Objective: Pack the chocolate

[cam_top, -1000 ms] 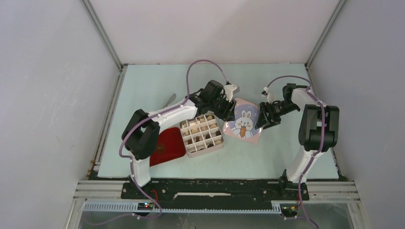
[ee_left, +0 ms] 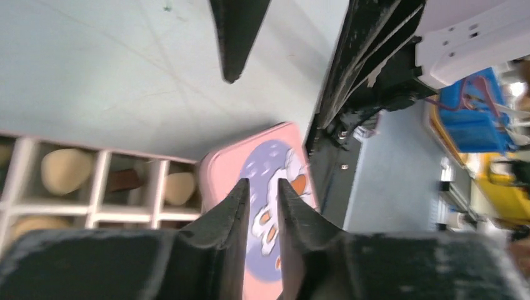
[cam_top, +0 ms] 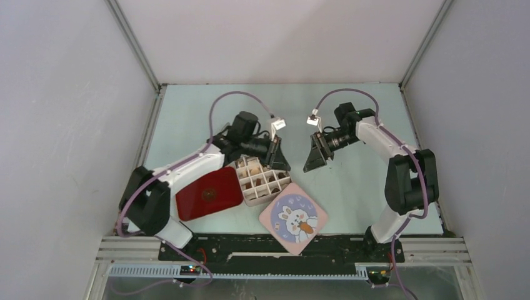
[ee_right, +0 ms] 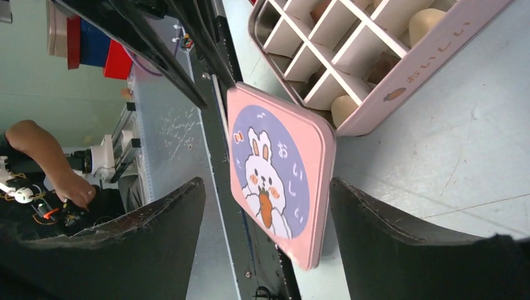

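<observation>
The pink lid (cam_top: 294, 219) with a rabbit picture lies tilted against the box's near right corner, reaching over the table's front edge; it also shows in both wrist views (ee_right: 269, 175). The compartment box (cam_top: 262, 197) holds brown and beige chocolates in its white grid. My left gripper (cam_top: 278, 162) hangs over the box's back right part, and my right gripper (cam_top: 314, 161) is to its right, above bare table. Neither holds the lid; how far each is open is hard to make out.
A red tray (cam_top: 209, 200) lies left of the box. Bare table is at the back and right. The black rail (cam_top: 331, 250) runs along the front edge.
The lid has moved from between my grippers toward the front edge, out of their grasp. Both arms have moved left, the right one most.
</observation>
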